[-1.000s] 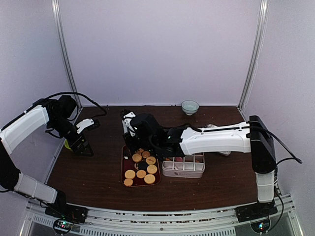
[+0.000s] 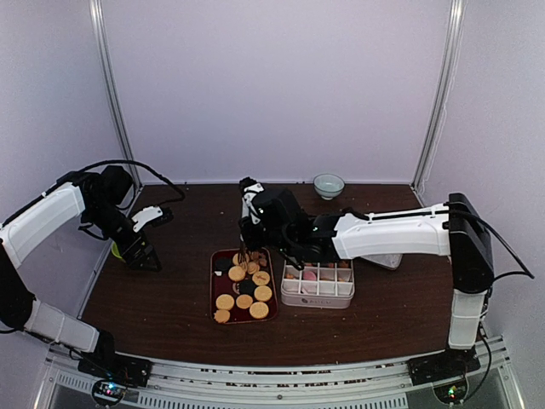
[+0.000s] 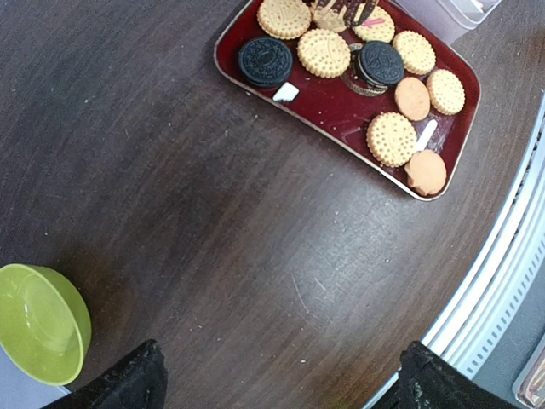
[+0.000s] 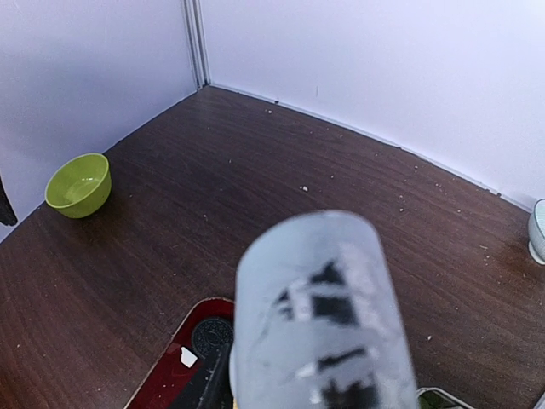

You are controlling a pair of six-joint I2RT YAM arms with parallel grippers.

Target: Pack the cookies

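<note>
A red tray holds several cream and tan round cookies and dark sandwich cookies. Right of it is a white divided box with pink and brown pieces in some compartments. My right gripper hangs over the tray's back part; in the right wrist view a pale blurred body fills the lower middle, so its fingers and anything between them are unclear. My left gripper stands open over the left side of the table, with nothing between its fingers.
A green bowl sits at the left edge. A pale bowl stands at the back. A clear container lies behind the divided box, partly hidden by my right arm. The back left of the table is clear.
My right arm and gripper have moved rightward and a little up in the top view, uncovering more of the tray. The left arm has stayed still.
</note>
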